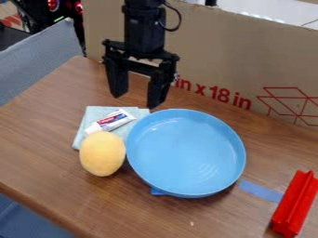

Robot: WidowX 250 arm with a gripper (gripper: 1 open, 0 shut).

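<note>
The black gripper [138, 85] hangs open above the back of the wooden table, with nothing between its fingers. Below it a toothpaste tube [110, 121] lies on a folded light blue cloth [93, 113]. A yellow oval object [102, 155] sits at the front left, beside a large blue plate [187, 153] in the middle of the table. A red block-like object [293, 204] lies at the right edge.
A cardboard box [236, 60] stands along the back. The wooden table [50, 158] has free room on the left. A strip of blue tape [261, 192] is beside the plate.
</note>
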